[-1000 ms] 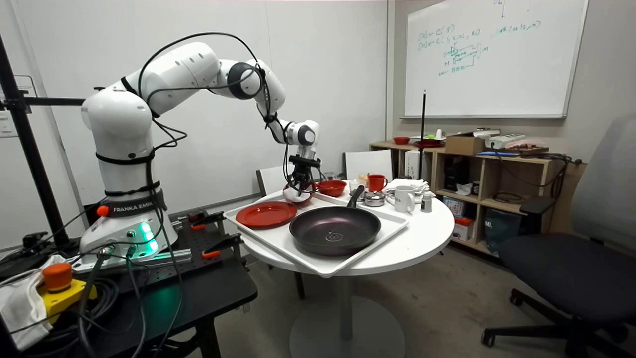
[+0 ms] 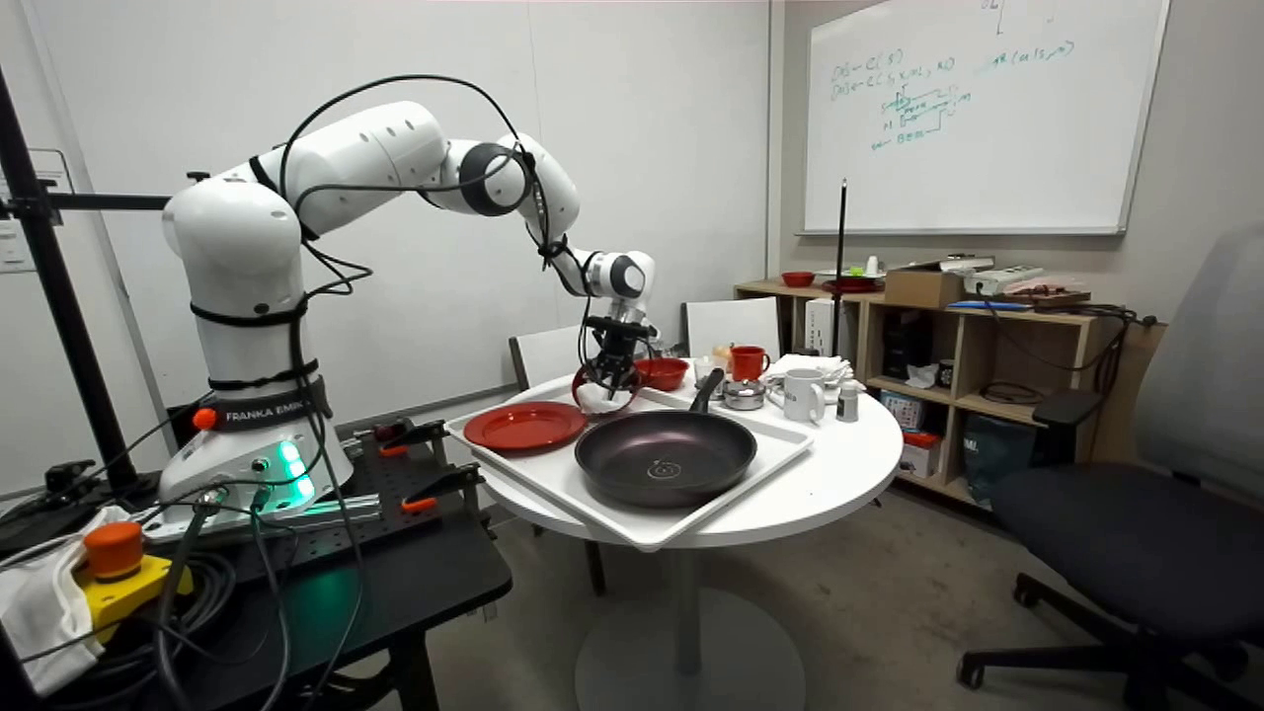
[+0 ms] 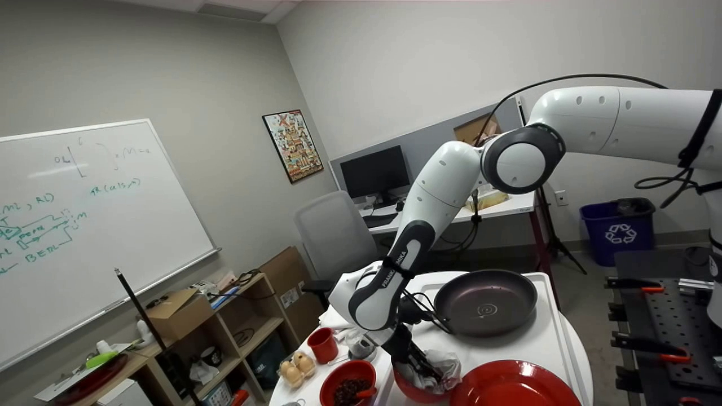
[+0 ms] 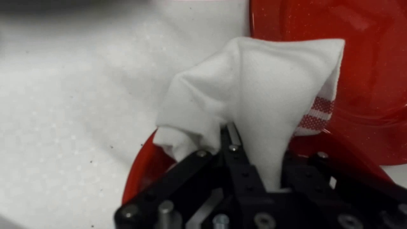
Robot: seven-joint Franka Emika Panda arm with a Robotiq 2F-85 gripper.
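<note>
A white cloth (image 4: 267, 84) with a red checked stripe at one corner is bunched between the black fingers of my gripper, which is shut on it. Below the fingers, the rim of a red bowl (image 4: 133, 179) curves around them in the wrist view, and folds of cloth hang over it. In exterior view 2 the gripper (image 3: 425, 371) reaches down into this bowl (image 3: 413, 391), the cloth (image 3: 447, 369) bulging beside it. The bowl's inside is mostly hidden. Close by lies a red plate (image 2: 524, 427), partly under the cloth's corner in the wrist view.
A dark frying pan (image 2: 666, 456) fills the near part of the white tray (image 2: 782, 444). Another red bowl (image 3: 348, 382) with dark contents, eggs (image 3: 298, 369), a red mug (image 2: 748, 362) and a white mug (image 2: 803, 395) crowd the table outside the tray.
The arm and gripper have shifted right in exterior view 1 with the white cloth. The red bowl around the gripper has also moved right, its rim showing more; the plate has slid slightly left.
</note>
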